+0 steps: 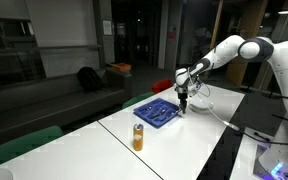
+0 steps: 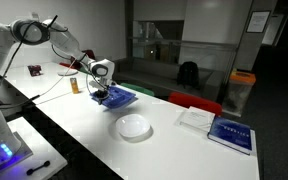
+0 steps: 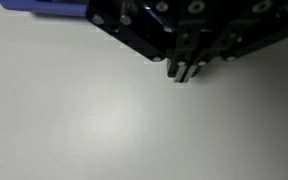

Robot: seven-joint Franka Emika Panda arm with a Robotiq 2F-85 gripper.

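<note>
My gripper is shut, its fingertips together over bare white table, with nothing showing between them. In the first exterior view the gripper (image 1: 182, 106) hangs low at the right end of a blue tray (image 1: 164, 121), which has small items in it too small to make out. The second exterior view shows the same blue tray (image 2: 126, 96) partly behind the arm. A corner of the blue tray (image 3: 59, 7) enters the wrist view at top left.
A white plate or bowl (image 2: 133, 126) stands near the tray. An orange-brown bottle or can (image 1: 138, 137) stands upright on the table. A white book or box (image 2: 196, 118) and a blue book or box (image 2: 231, 133) lie farther off. The table's front part is clear.
</note>
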